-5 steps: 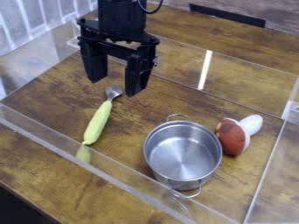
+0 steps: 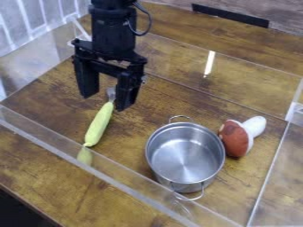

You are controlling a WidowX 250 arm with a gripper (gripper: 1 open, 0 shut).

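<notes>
My black gripper (image 2: pixel 109 78) hangs open over the upper left of the workspace, with its fingers pointing down. Below it a pale yellow-green corn cob (image 2: pixel 99 124) lies on the wooden floor, and a small silver object at its upper end is partly hidden by the gripper. A steel pot (image 2: pixel 185 156) with two wire handles stands at the lower right of centre, empty inside. To the pot's right lies a mushroom (image 2: pixel 233 141) with a reddish-brown cap and white stem.
Clear plastic walls (image 2: pixel 142 177) border the wooden work area along the front and sides. The back and upper right of the floor are free of objects.
The gripper has moved a little to the left and appears lower, now closer to the corn's upper end. The pot, corn and mushroom have not moved.
</notes>
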